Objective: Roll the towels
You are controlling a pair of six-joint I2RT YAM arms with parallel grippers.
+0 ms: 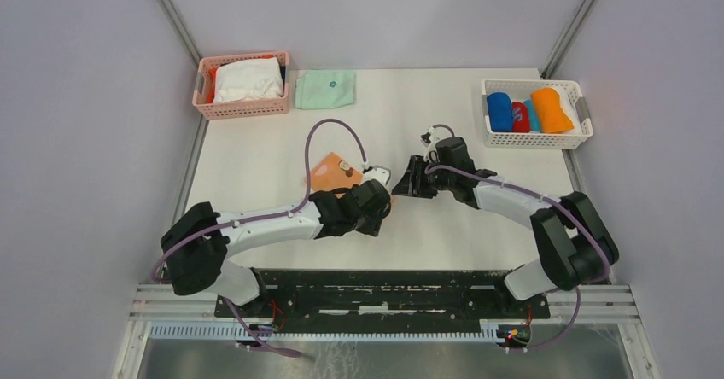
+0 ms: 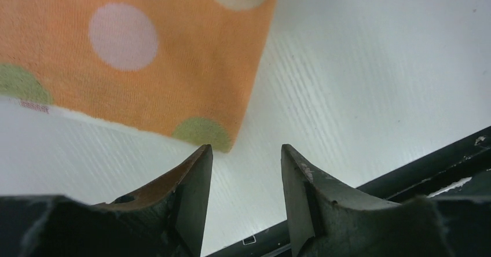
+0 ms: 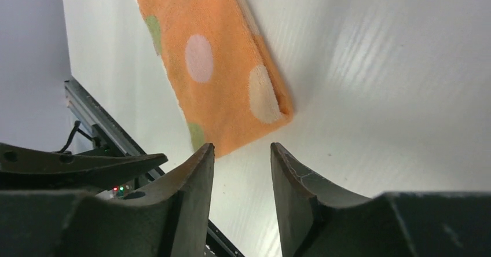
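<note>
An orange towel (image 1: 331, 172) with pale and green spots lies folded on the white table, partly covered by my left arm in the top view. Its near corner, with a green spot, shows in the left wrist view just beyond my left gripper, whose fingers stand apart with only table between them. In the right wrist view the folded towel (image 3: 223, 89) lies ahead of my right gripper. That gripper is open as well, off to the right of the towel, with nothing between its fingers.
A pink basket (image 1: 248, 107) holding a white towel stands at the back left, beside a flat mint towel (image 1: 325, 90). At the back right, a white basket (image 1: 535, 141) contains several rolled towels. The table's right front is clear.
</note>
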